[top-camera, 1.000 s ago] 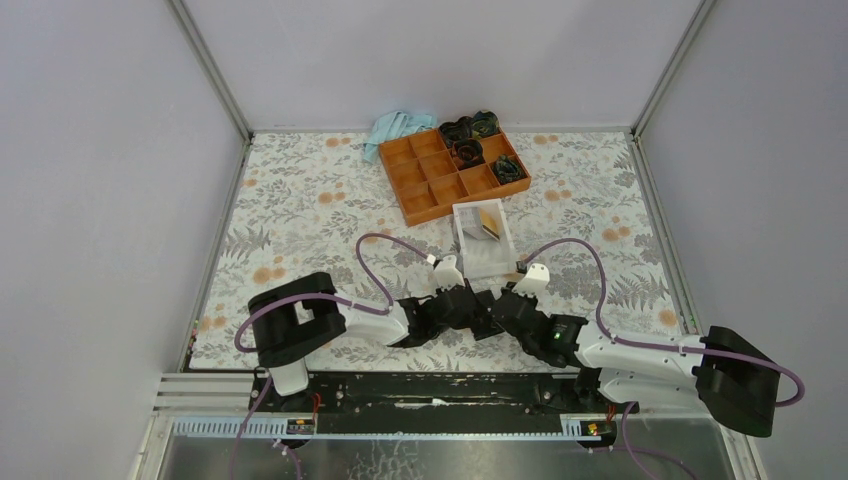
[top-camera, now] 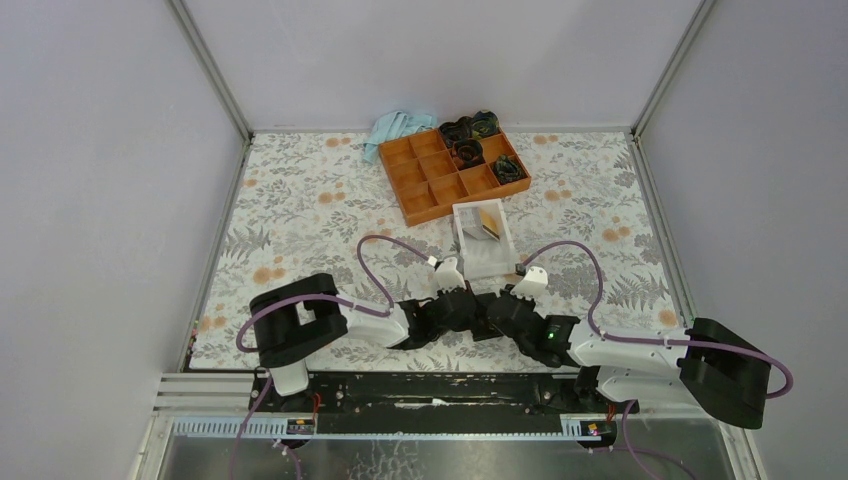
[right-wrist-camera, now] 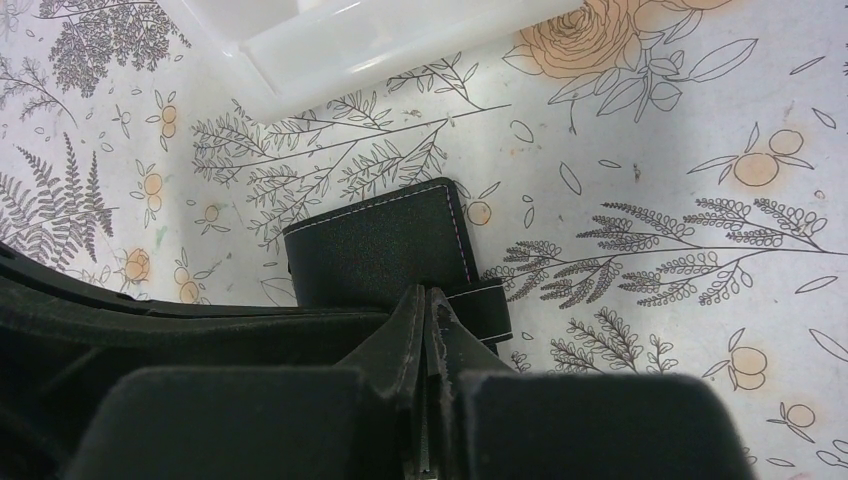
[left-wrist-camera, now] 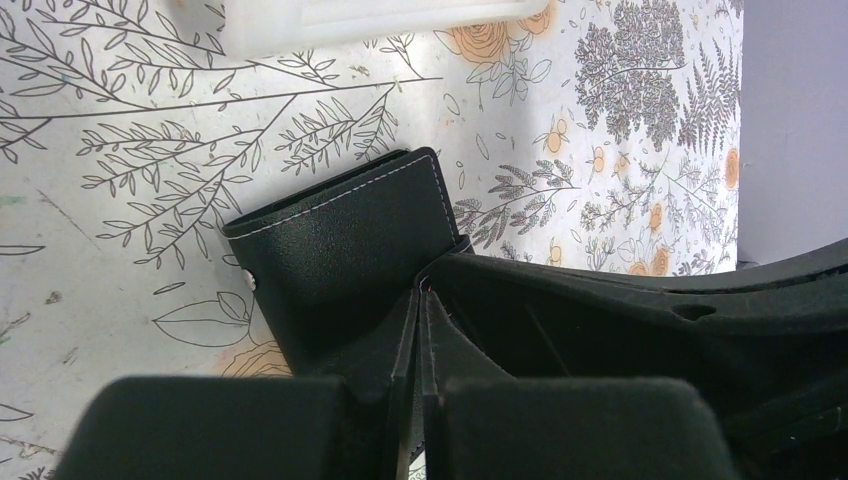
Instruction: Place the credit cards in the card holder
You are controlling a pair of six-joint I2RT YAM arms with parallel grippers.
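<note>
The card holder (left-wrist-camera: 340, 240), a black wallet with pale stitching and a snap, lies on the table below both grippers. My left gripper is low over it, its fingertips almost together at the strap side; whether anything thin is between them is unclear. From the other side, my right gripper is shut at the strap (right-wrist-camera: 485, 310), with nothing clearly visible between its fingers. The lower part of the holder is hidden by the fingers. Cards (top-camera: 489, 224), one yellowish, lean in the white tray (top-camera: 486, 262) just beyond.
Behind the tray stands a wooden compartment box (top-camera: 422, 214) with dark round items (top-camera: 467, 152) in some sections. A light blue cloth (top-camera: 398, 125) lies at its left. Both sides of the patterned table are clear. My two grippers are very close together.
My right arm shifted a little left, toward the left gripper. The left arm has hardly moved. Tray and box are unchanged.
</note>
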